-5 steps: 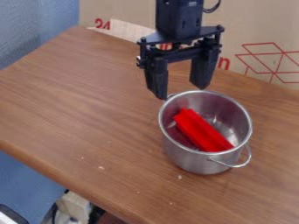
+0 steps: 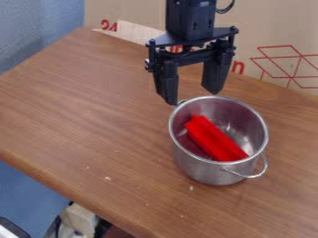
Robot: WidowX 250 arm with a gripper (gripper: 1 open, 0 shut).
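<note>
A black gripper hangs over the back rim of a steel pot, its two fingers spread open with nothing between them. Inside the pot lies a red elongated object, tilted from upper left to lower right. The pot has a wire handle at its right side and stands on the right half of the wooden table.
The left and front of the wooden table are clear. A cardboard panel with red print stands along the back. A blue surface lies beyond the table's left edge.
</note>
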